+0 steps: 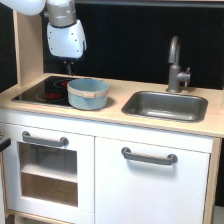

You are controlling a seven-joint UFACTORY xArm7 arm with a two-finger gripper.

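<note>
A teal pot (pixel 88 102) with a brownish rim stands upright on the counter, partly over the right edge of the black stove top (pixel 32 97). Up and to the left of the pot, my gripper (pixel 70 70) hangs pointing down, its dark fingers small against the dark back wall. It appears apart from the pot, though the depth between them is hard to judge. Whether the fingers are open or shut does not show clearly, and I see no object held there.
At the right, a grey sink (pixel 166 105) is set into the wooden counter (pixel 122 98), with a tall faucet (pixel 176 68) behind it. Counter space between pot and sink is clear. Below are white cabinet doors (pixel 138 190) with grey handles (pixel 150 157).
</note>
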